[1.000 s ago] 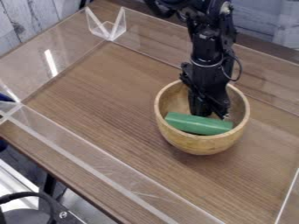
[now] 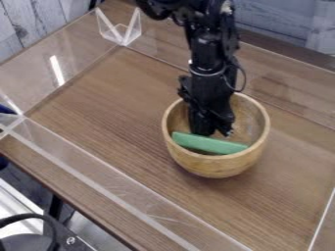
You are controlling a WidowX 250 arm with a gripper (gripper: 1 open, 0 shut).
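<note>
A wooden bowl [image 2: 217, 168] sits on the wooden table, right of centre in the camera view. A green oblong object [image 2: 207, 144] lies inside it. The black gripper [image 2: 210, 128] reaches down from above into the back left of the bowl, just behind the green object. Its fingertips are dark and partly hidden, so whether anything is between them is hard to see; it looks shut.
The wooden tabletop [image 2: 92, 137] is clear to the left and front of the bowl. A clear V-shaped plastic piece is at the back left. A black cable [image 2: 39, 225] is at the front left corner.
The gripper and bowl have shifted slightly to the left. The green object still lies in the bowl, tilted a little differently.
</note>
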